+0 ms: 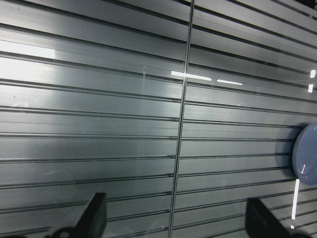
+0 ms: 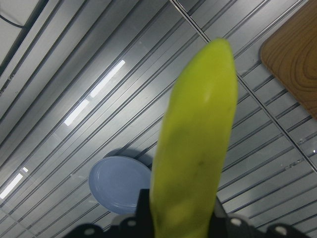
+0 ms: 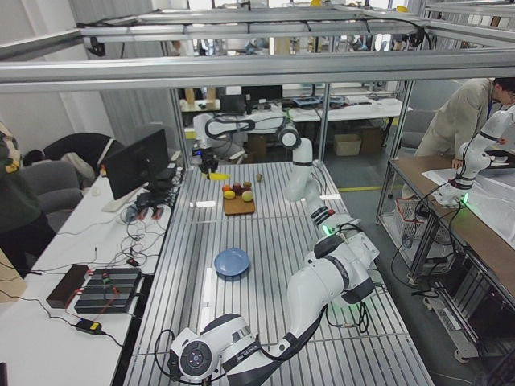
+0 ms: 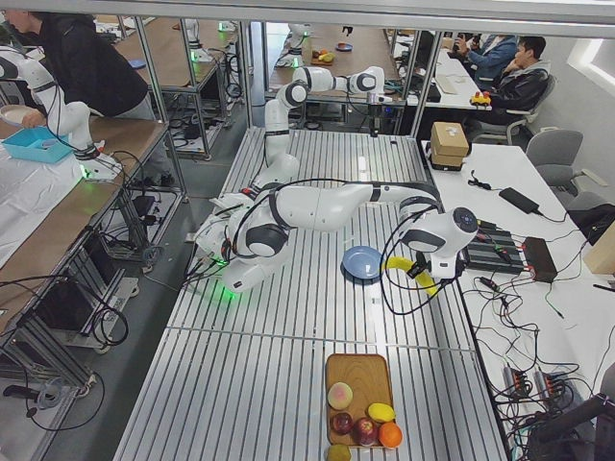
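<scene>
In the right wrist view a yellow banana (image 2: 193,139) is held by my right gripper, shut on it, high above the slatted table, left of a wooden board (image 2: 292,59) and right of a blue plate (image 2: 119,181). The board (image 4: 357,370) carries a peach, apples, a lemon, an orange and other fruit. My left gripper is over bare slats, with the plate (image 1: 304,153) at the right of its view; its two blurred fingers stand apart with nothing between them.
Electronics and cables crowd the white side desk (image 3: 72,338). Aluminium frame posts border the slatted table, whose middle around the plate (image 3: 232,262) has free room.
</scene>
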